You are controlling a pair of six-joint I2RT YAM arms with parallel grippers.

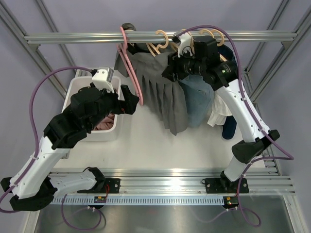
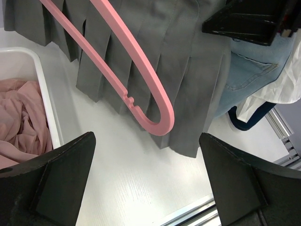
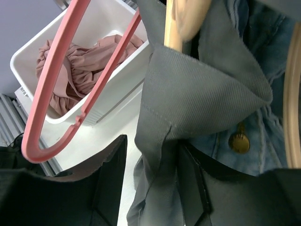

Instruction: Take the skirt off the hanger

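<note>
The grey pleated skirt [image 1: 163, 97] hangs from the rail beside wooden hangers [image 3: 173, 28]. My right gripper is around a folded band of the grey cloth, its fingers part open; whether it grips is unclear. A pink hanger [image 1: 131, 68] hangs left of the skirt. My left gripper stands open below the pink hanger's looped end, nothing between its fingers.
A white bin [image 1: 73, 90] with pink cloth sits at the left. Jeans [image 1: 197, 102], white cloth and navy clothing hang to the right. The rail [image 1: 82, 38] spans the back. The floor's front middle is clear.
</note>
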